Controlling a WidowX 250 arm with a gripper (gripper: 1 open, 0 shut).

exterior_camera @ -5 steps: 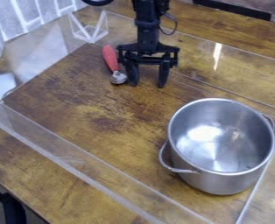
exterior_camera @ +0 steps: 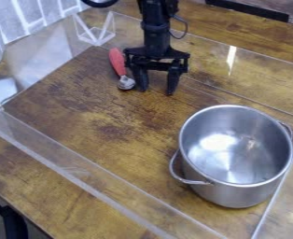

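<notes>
My black gripper (exterior_camera: 154, 75) hangs low over the wooden table at the back centre, its two fingers pointing down near the surface. Just left of it lies a red-handled utensil (exterior_camera: 118, 65) with a metal end beside the left finger. Nothing is between the fingers. A large steel pot (exterior_camera: 231, 149) with side handles stands empty at the front right.
Clear plastic walls (exterior_camera: 75, 163) border the wooden work area (exterior_camera: 93, 126). The middle and left of the surface are free.
</notes>
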